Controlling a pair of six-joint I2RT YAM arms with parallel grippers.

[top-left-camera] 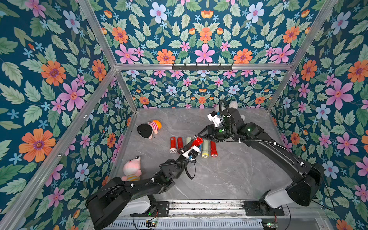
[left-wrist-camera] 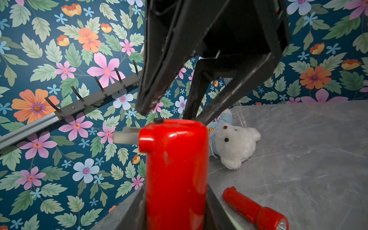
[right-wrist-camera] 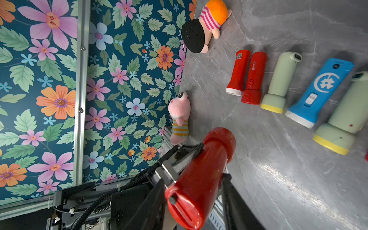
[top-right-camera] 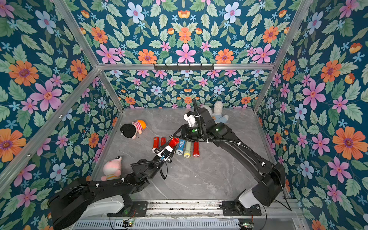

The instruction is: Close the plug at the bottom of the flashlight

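A red flashlight (top-left-camera: 196, 141) is held up off the table between the fingers of my left gripper (top-right-camera: 171, 144), which is shut on it. In the left wrist view its body (left-wrist-camera: 176, 172) stands upright, with a pale flap-like piece (left-wrist-camera: 125, 136) sticking out sideways from the top end, apparently the plug. In the right wrist view that end (right-wrist-camera: 184, 203) faces my right gripper (top-right-camera: 177, 134). My right gripper is open just by it, its fingertips blurred at the bottom of its wrist view; whether they touch the flashlight I cannot tell.
Several red, blue and pale green flashlights (right-wrist-camera: 318, 88) lie in a row on the grey table (top-left-camera: 230, 172). Soft dolls lie at the back left (top-left-camera: 149, 129), front left (top-left-camera: 131, 168) and back right, behind my right arm. The table's front right is clear.
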